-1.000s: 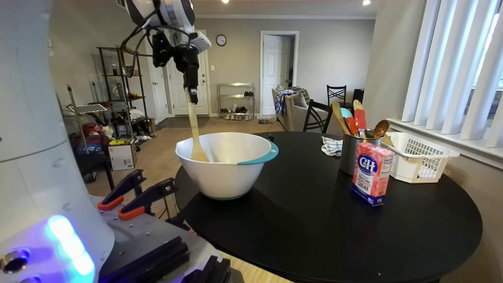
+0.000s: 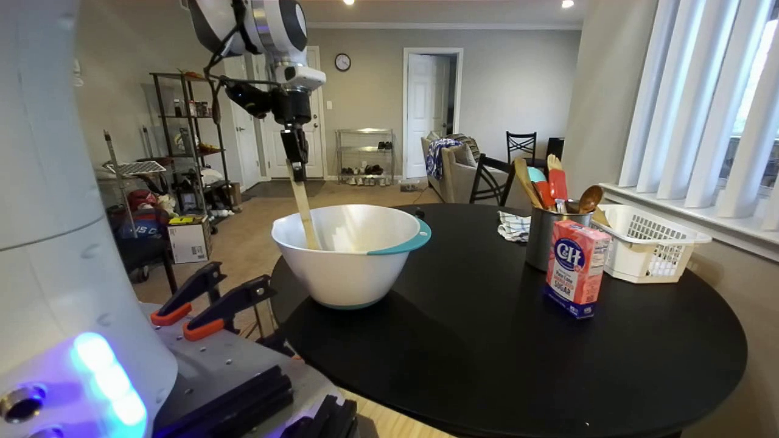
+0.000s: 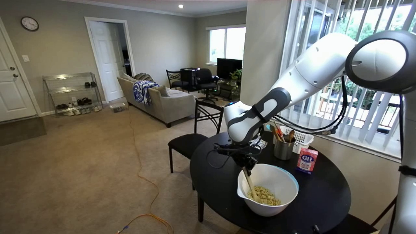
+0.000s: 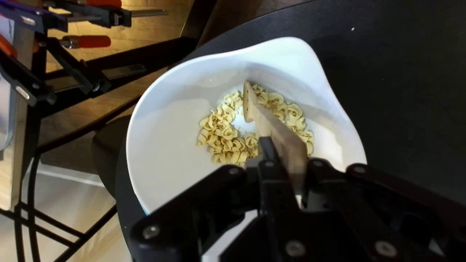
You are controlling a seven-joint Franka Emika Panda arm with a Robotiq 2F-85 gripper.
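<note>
My gripper is shut on a wooden spatula (image 4: 279, 131), gripping its handle above the bowl. The spatula (image 2: 300, 201) slants down past the rim, and its blade is inside the white mixing bowl (image 2: 343, 277). Pale curled pasta (image 4: 227, 135) lies across the bowl's bottom, with a bare patch beside the blade in the wrist view. From the second exterior view, the blade's lower end meets the pasta (image 3: 269, 197) near the bowl's spout side. Whether it touches the bottom I cannot tell.
A metal utensil holder (image 2: 541, 237), a pink sugar box (image 2: 577, 270) and a white basket (image 2: 650, 255) stand at the table's window side. A folded cloth (image 2: 514, 226) lies behind them. The black tabletop (image 2: 467, 336) is clear right of the bowl.
The wrist has turned and the gripper is slightly lower. The spatula has swung to a different slant, its blade turned more edge-on. The bowl has stayed in place.
</note>
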